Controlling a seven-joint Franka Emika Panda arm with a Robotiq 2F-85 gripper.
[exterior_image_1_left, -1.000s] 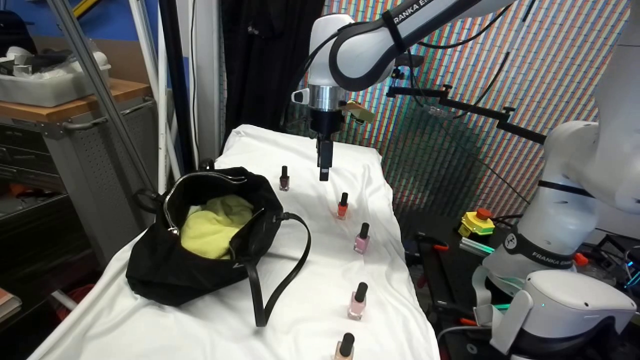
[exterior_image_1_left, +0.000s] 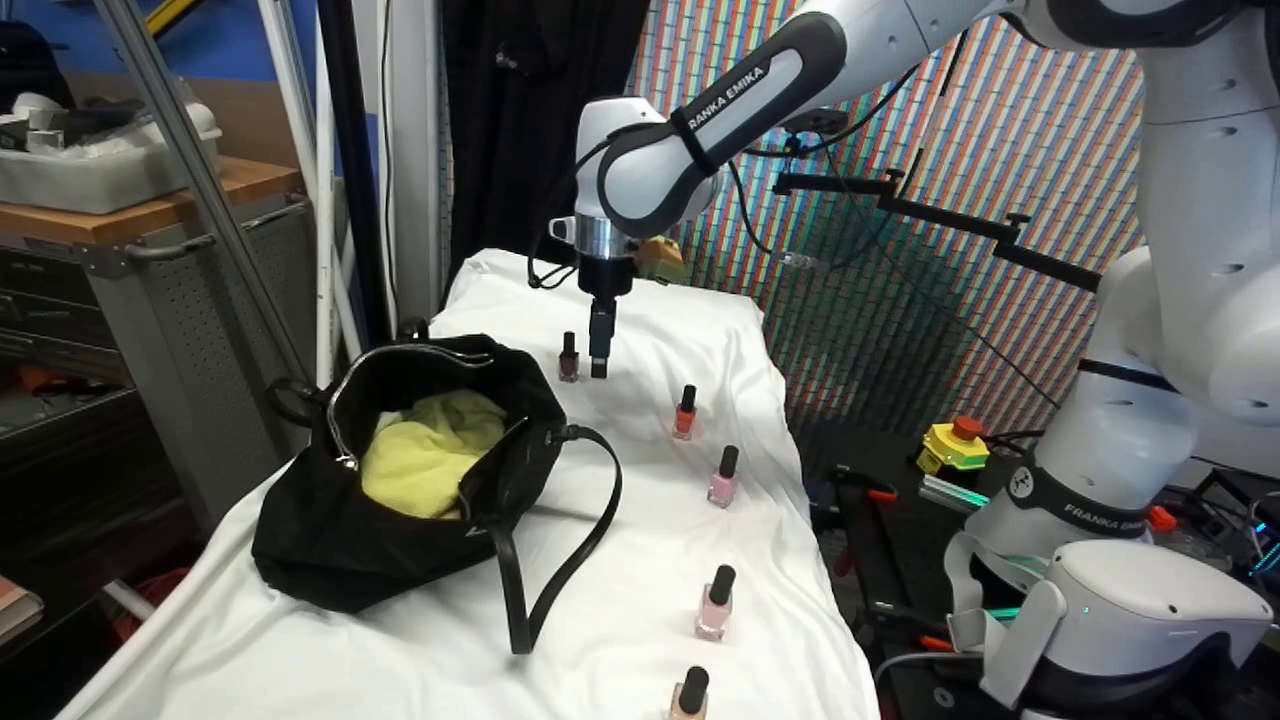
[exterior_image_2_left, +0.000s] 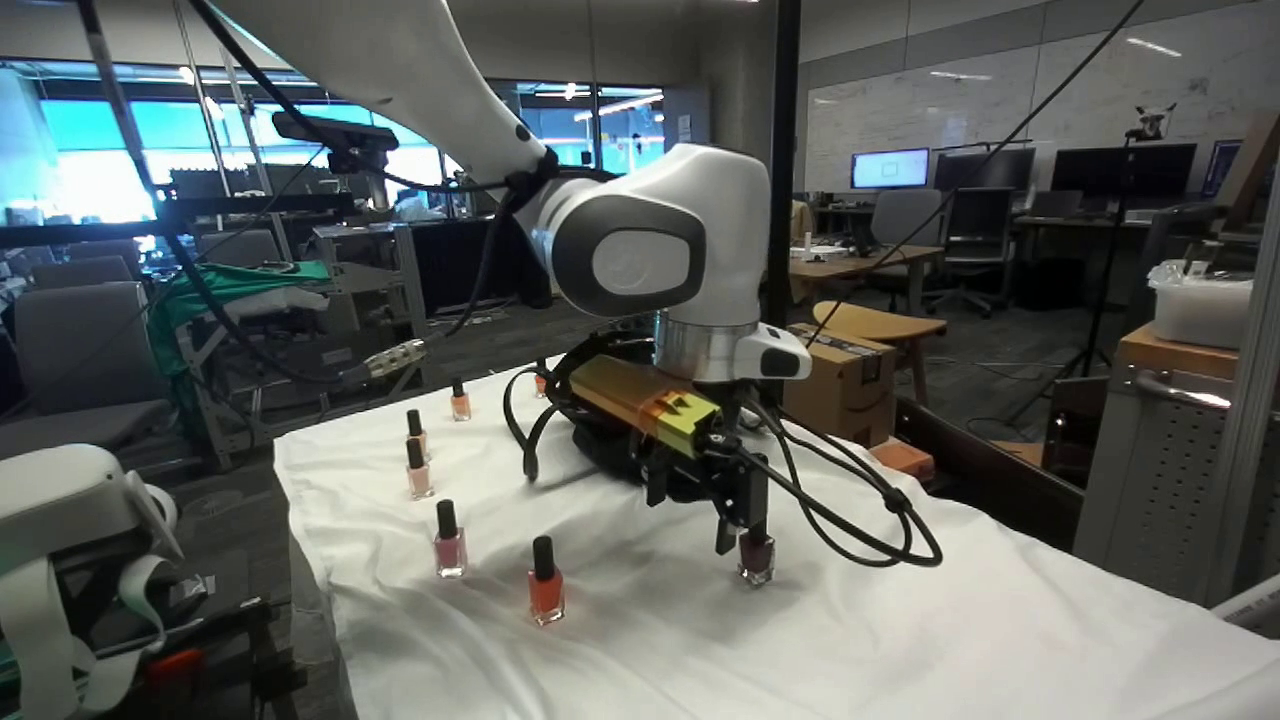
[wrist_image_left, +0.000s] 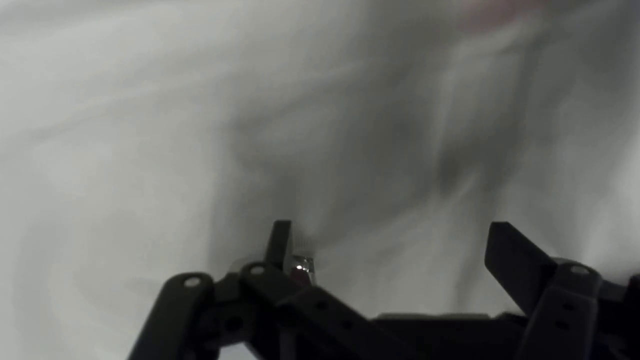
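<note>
My gripper (exterior_image_1_left: 600, 370) hangs low over the white cloth, just right of a dark nail polish bottle (exterior_image_1_left: 569, 360) in exterior view 1. The wrist view shows the gripper with its fingers wide apart and only cloth between the tips. A small glassy, dark red part of that bottle (wrist_image_left: 301, 271) peeks out beside the left finger (wrist_image_left: 279, 243); the rest is hidden behind it. In exterior view 2 the dark bottle (exterior_image_2_left: 756, 558) stands upright close to the fingers, partly covered at the cap. Whether they touch I cannot tell.
A black bag (exterior_image_1_left: 360, 546) stands open on the cloth, yellow fabric (exterior_image_1_left: 438, 450) inside, its strap lying to the right. An orange-red bottle (exterior_image_1_left: 685, 414), a pink bottle (exterior_image_1_left: 723, 478) and several others stand along the right side. Cloth beyond the dark bottle is clear.
My arm has moved left and lower in exterior view 1, bringing the gripper from near the orange-red bottle's side to close beside the dark one. Bottles and bag have not moved.
</note>
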